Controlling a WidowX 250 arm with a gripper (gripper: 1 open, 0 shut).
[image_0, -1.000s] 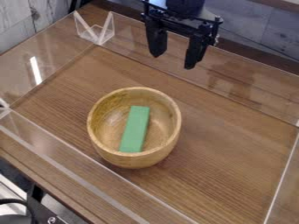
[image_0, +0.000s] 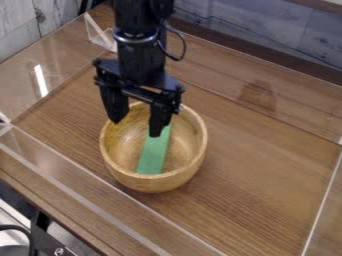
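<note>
My gripper (image_0: 138, 100) reaches down from the top centre of the camera view over a tan oval bowl (image_0: 177, 174), its dark fingers spread open at the bowl's back rim. A green bar (image_0: 154, 153) lies inside the bowl, just below and right of the gripper. I see nothing held between the fingers.
The wooden table (image_0: 262, 203) is clear to the right of the bowl and to its left. A white edge runs along the upper left, and a dark cable (image_0: 16, 236) shows at the bottom left corner.
My gripper has come down and toward the front left, from the back of the table to over the bowl. The bowl and green bar look unmoved.
</note>
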